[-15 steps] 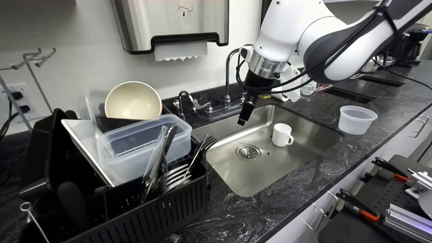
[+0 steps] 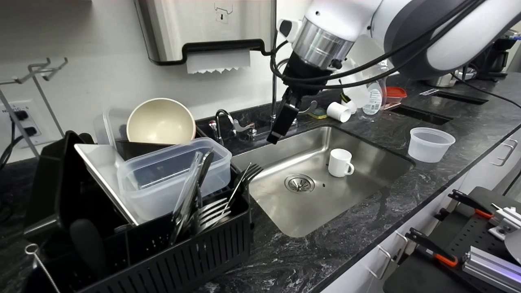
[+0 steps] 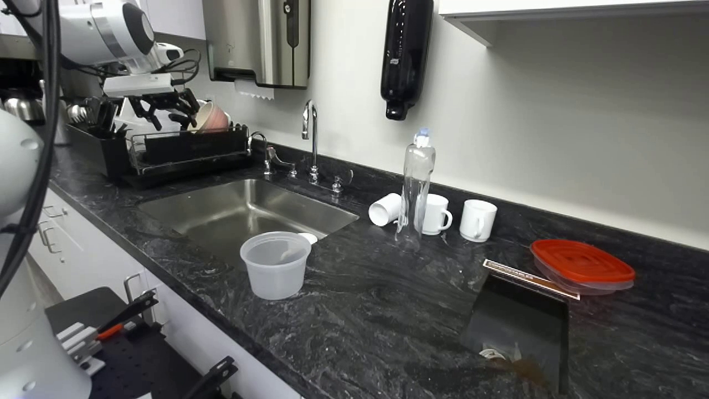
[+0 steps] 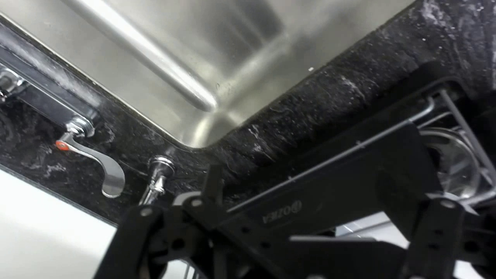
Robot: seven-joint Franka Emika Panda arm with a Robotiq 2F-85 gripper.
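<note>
My gripper [image 2: 274, 138] comes first: it hangs over the back left part of the sink [image 2: 317, 205], seen edge-on in exterior view 1. Its two black fingers [image 4: 213, 183] stand wide apart in the wrist view, so it is open and empty. Below them in that view are the rack's black side [image 4: 321, 190] and the sink's corner. Inside the sink a white mug [image 2: 339, 162] stands upright, its handle to the right. The black dish rack [image 2: 195, 263] at the left holds a cream bowl [image 2: 160, 122], a clear plastic container [image 2: 171, 166] and cutlery.
Faucets [image 3: 311, 139] rise behind the sink, close to the arm. A translucent tub [image 3: 276, 266] stands on the counter beside the sink. Farther along are a clear bottle [image 3: 416, 186], several white mugs and a red-lidded container [image 3: 581, 261].
My gripper has risen and moved left, toward the dish rack and the back wall. The mug, tub and dishes have stayed in place.
</note>
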